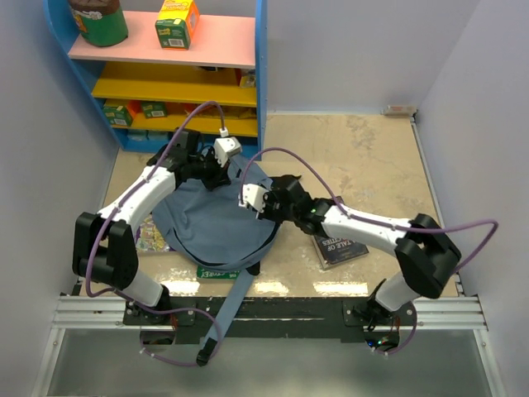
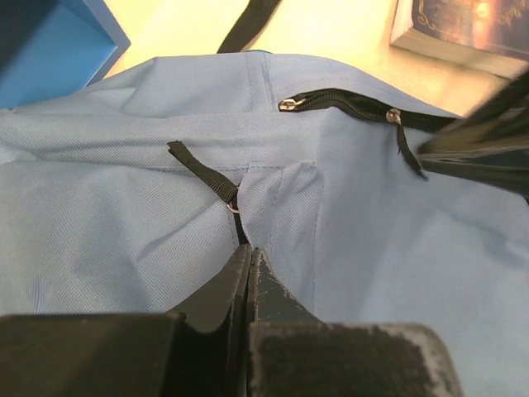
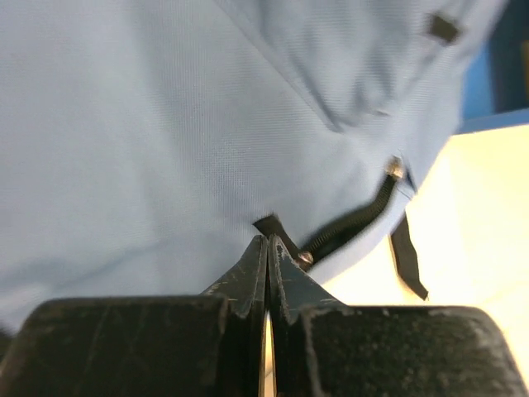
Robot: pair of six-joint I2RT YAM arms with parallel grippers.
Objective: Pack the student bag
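Observation:
A blue-grey cloth bag (image 1: 211, 219) lies flat on the table, its strap hanging over the front edge. In the left wrist view my left gripper is shut above the bag, its tips at a black fabric tab (image 2: 202, 171); whether the tab is pinched I cannot tell. A black zipper (image 2: 364, 103) with metal sliders runs along the bag's edge. My right gripper is shut near the zipper pull (image 3: 277, 231) at the bag's right side; no grip on it shows clearly. A dark book (image 1: 339, 248) lies right of the bag.
A blue shelf unit (image 1: 261, 83) with boxes stands at the back left. A green book (image 1: 216, 273) peeks out beneath the bag's front, and a colourful booklet (image 1: 150, 237) lies at its left. The table's right back is clear.

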